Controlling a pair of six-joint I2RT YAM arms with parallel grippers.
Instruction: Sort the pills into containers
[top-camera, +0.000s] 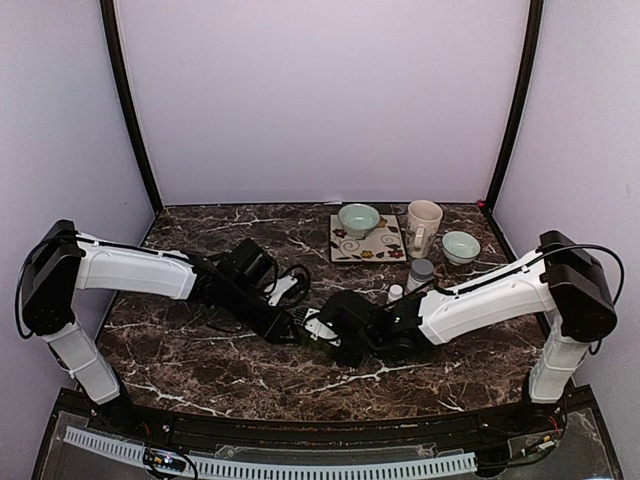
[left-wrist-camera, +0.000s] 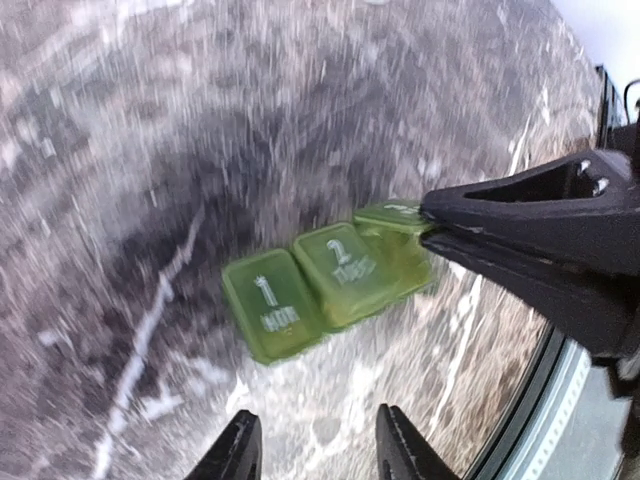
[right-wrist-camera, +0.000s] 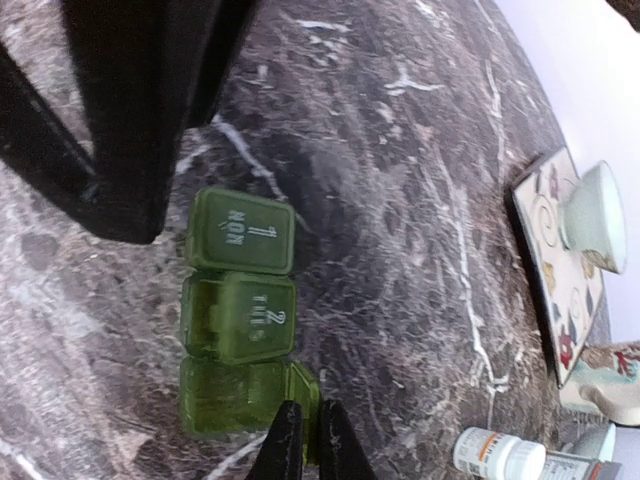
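Note:
A green pill organiser (left-wrist-camera: 345, 270) is held up off the dark marble top by my right gripper, three compartments showing, two marked MON and TUE. My right gripper is at the end compartment, shut on its raised green lid (left-wrist-camera: 390, 215). My left gripper is just beside the organiser, its fingertips apart at the bottom of the left wrist view; whether anything small is between them is unclear. No loose pills can be made out.
A white bottle (right-wrist-camera: 495, 455) and grey-lidded jar (top-camera: 420, 271) stand right of the organiser. Behind are a floral board (top-camera: 365, 250), bowls (top-camera: 358, 218) (top-camera: 460, 245) and a mug (top-camera: 424, 215). The back left is clear.

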